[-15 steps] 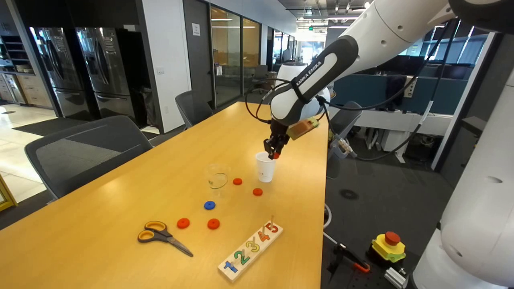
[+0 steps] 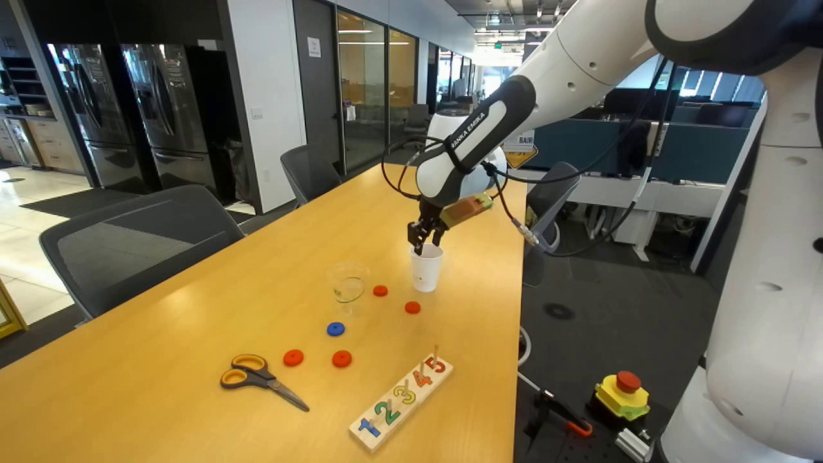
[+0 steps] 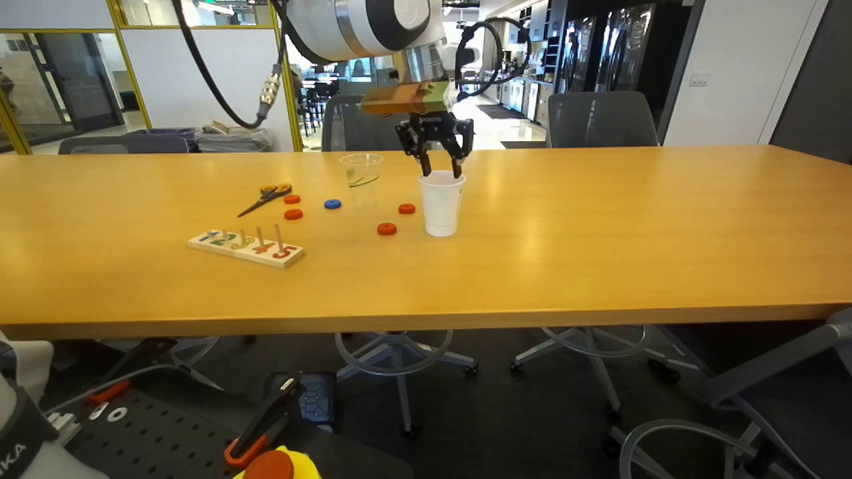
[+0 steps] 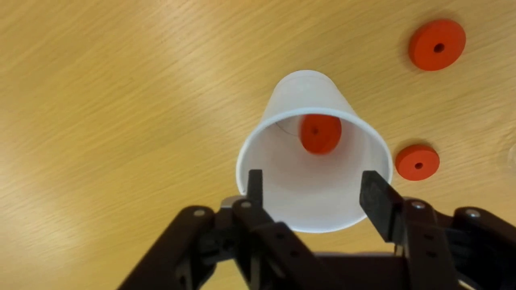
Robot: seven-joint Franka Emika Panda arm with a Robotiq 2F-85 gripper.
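Observation:
A white cup (image 2: 426,270) stands upright on the table, and my gripper (image 3: 441,171) is right over its mouth. In the wrist view the fingers (image 4: 378,197) are apart, with nothing held between them, so the gripper is open. Inside the cup is a red disc (image 4: 320,133) with a small hole. Two more red discs lie on the wood beside the cup, a nearer one (image 4: 417,162) and a farther one (image 4: 437,45).
A clear cup (image 2: 348,283), a blue disc (image 2: 335,328), two red discs, scissors (image 2: 262,378) and a numbered peg board (image 2: 402,402) lie elsewhere on the table. In exterior view 2 the table's right side is clear.
One second ago a red disc was at my fingertips by the cup's rim. It has left them, the fingers have parted, and the gripper has shifted slightly left, over the cup.

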